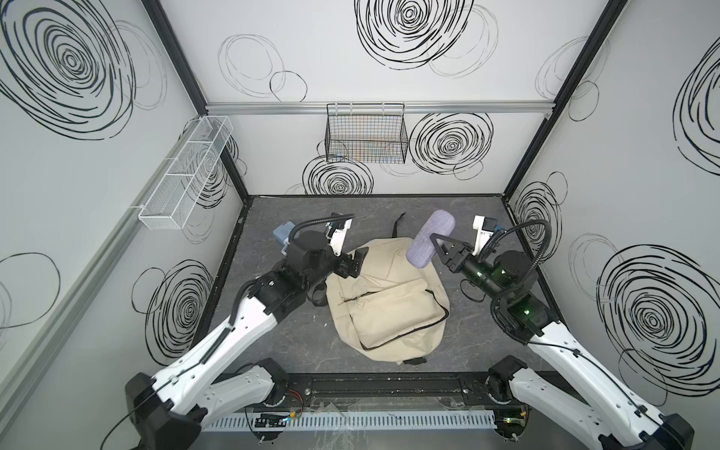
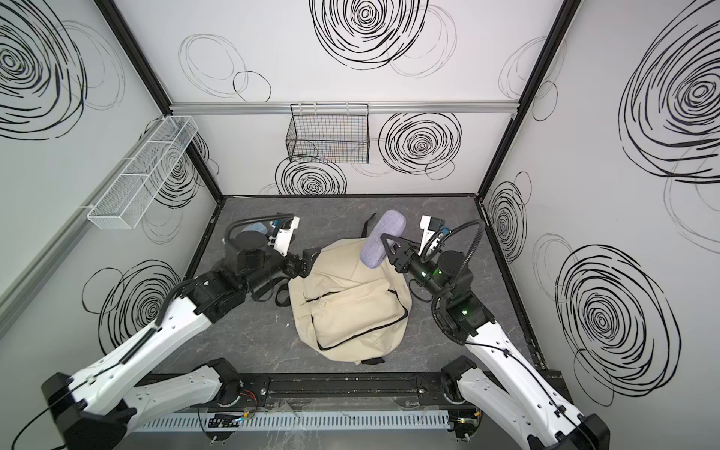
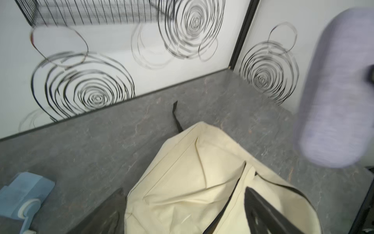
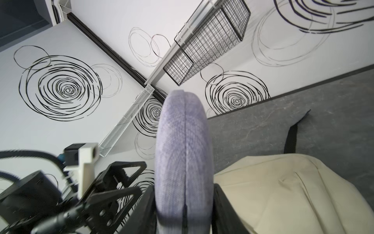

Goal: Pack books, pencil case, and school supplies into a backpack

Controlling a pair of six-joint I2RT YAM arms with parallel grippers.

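A long rounded lilac pencil case [image 1: 431, 238] is pinched in my right gripper, which is shut on it and holds it in the air over the top right of the backpack. The cream backpack [image 1: 393, 315] lies flat on the table, its front pocket zip showing a dark curved line. My left gripper stands open above the bag's left side, nothing between its blurred fingers. A blue bottle-like item [image 3: 29, 195] rests on the table left of the bag; the left arm partly covers it in the top left view.
A black wire basket [image 1: 366, 138] hangs on the back wall, and a white wire rack [image 1: 187, 174] on the left wall. Bare grey table [image 3: 116, 140] lies behind the backpack. A black strap [image 4: 291, 136] extends from the bag's top.
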